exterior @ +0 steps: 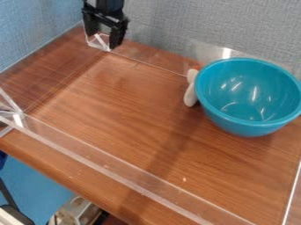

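My gripper (pixel 104 32) is at the top left of the view, a dark shape above the back corner of the tray, open, with nothing seen between its fingers; the fingertips are small and hard to make out. A large teal bowl (pixel 247 98) sits at the right of the wooden surface. A small pale object (pixel 189 93) lies against the bowl's left side, partly hard to tell apart from it.
The wooden surface (pixel 112 127) is clear across the middle and front. Clear low walls edge it, with grey padded walls (pixel 200 26) behind and at left. Blue floor and some hardware show at bottom left.
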